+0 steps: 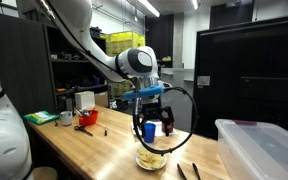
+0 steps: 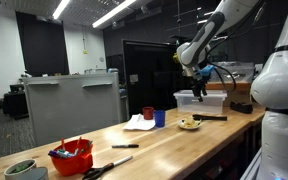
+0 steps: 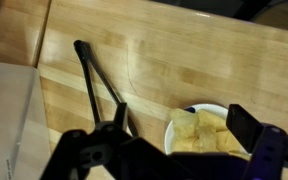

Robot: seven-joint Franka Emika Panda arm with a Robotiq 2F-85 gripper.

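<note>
My gripper stands open above the table, nothing between its fingers. Beneath it and a little to the right in the wrist view lies a white plate (image 3: pixel 168 137) with pale yellow chip-like pieces (image 3: pixel 206 130) on it; the right finger covers part of the plate. Left of the plate is a pair of thin black tong-like bars (image 3: pixel 91 88), meeting at the far end, with the left finger over their near end. In exterior view 1 the gripper's tip is in plain sight, with one black finger in front of the red cup.
A blue cup (image 2: pixel 159 119) and a red cup (image 2: pixel 148 113) stand behind the plate, near white paper (image 2: pixel 139 123). A clear bin (image 1: pixel 259 150) borders the bars. At the table's other end sit a red basket (image 2: pixel 71 155) and dark-handled tools (image 2: pixel 106 167). Mid-table is mostly clear.
</note>
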